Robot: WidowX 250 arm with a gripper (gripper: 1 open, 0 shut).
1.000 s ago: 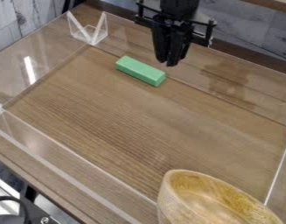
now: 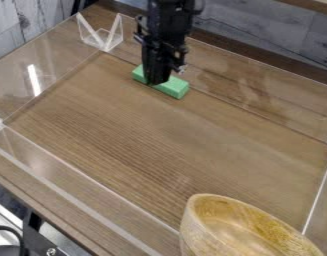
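Note:
My black gripper (image 2: 155,68) points down at a green block (image 2: 170,87) near the back of the wooden table, its tip over the block's left part. Part of the block is hidden behind it. Whether the fingers are open or shut is hard to make out.
A yellow bowl (image 2: 246,236) sits at the bottom right. A clear plastic object (image 2: 99,32) stands at the back left. Black cables lie at the lower left corner. The middle and right of the wooden table (image 2: 152,150) are otherwise clear.
The gripper has moved left and down from right of the block to over its left part. The block looks unmoved.

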